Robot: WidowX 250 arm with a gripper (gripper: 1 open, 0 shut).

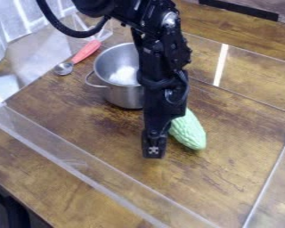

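Observation:
My black gripper (157, 138) hangs low over the wooden board, pointing down, at the centre of the view. A pale green vegetable (188, 134), looking like a corn cob or cabbage, lies just to its right, partly hidden behind it. A steel pot (113, 87) stands behind the gripper to the left, partly covered by the arm. Whether the fingers are open or shut, or hold anything, I cannot tell.
A red-handled metal spoon lies at the back left. The board is clear at the front and right. Clear strips cross it near the edges.

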